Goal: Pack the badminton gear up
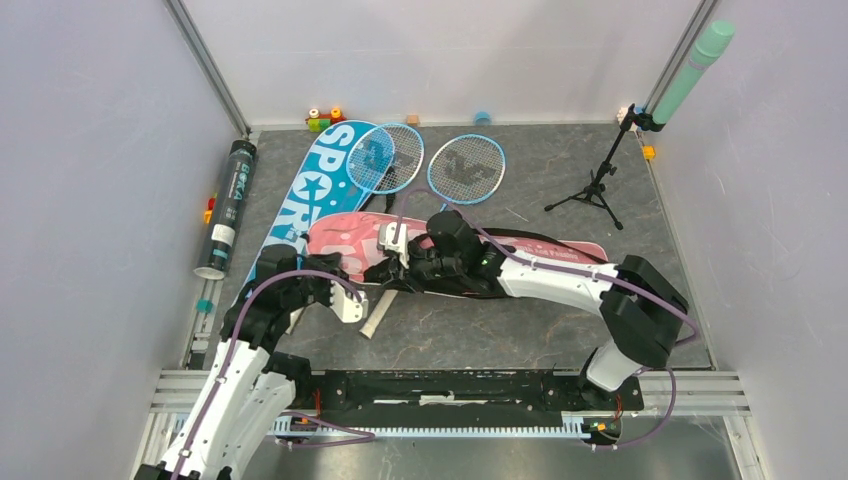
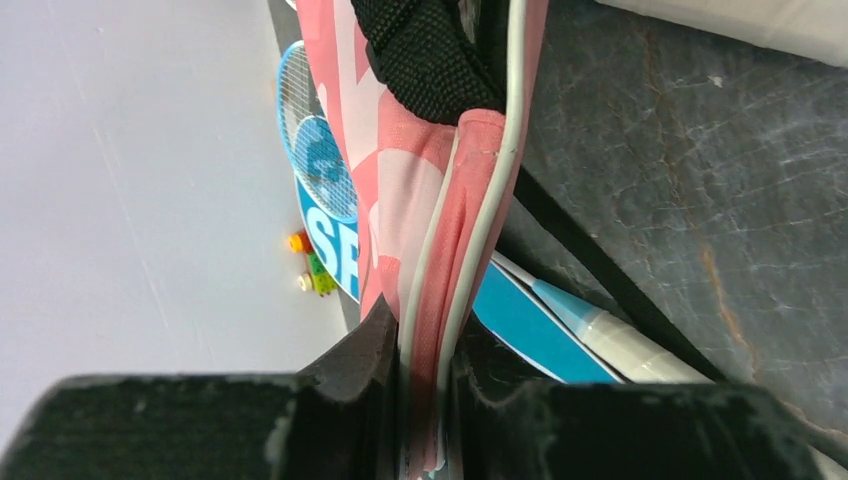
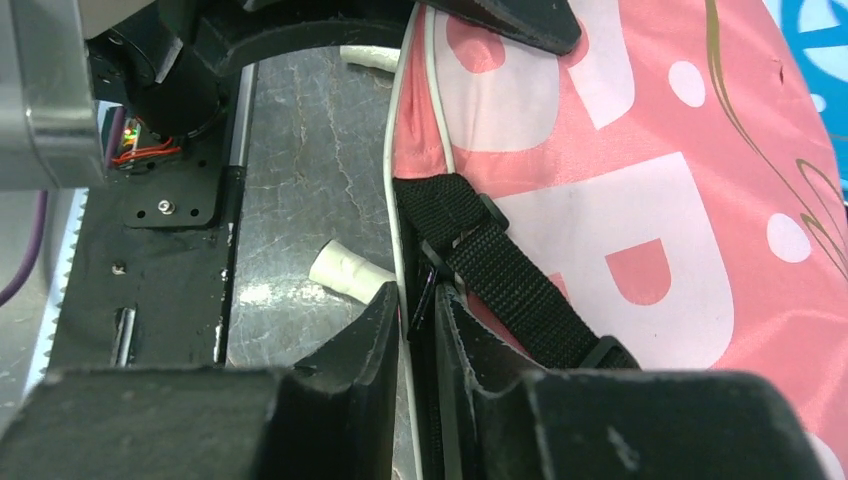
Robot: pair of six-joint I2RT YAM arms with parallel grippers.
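Note:
A long pink racket bag (image 1: 350,235) stretches across the middle of the mat in the top view. In the left wrist view, my left gripper is shut on one end of this bag, with the pale-piped edge pinched between its fingers. My right gripper is part open at the bag's dark zipper side; a thin black pull and the bag's edge lie between its fingertips. A black strap with buckles (image 3: 515,290) crosses the pink cloth beside them. Two blue-rimmed rackets (image 1: 466,168) lie behind, the left one overlapping a blue bag (image 1: 318,175).
A dark shuttlecock tube (image 1: 228,210) lies along the left wall. At the right stand a black tripod (image 1: 597,190) and a mint tube (image 1: 697,70). A pale racket handle (image 1: 377,315) sticks out below the pink bag. Front-right mat is clear.

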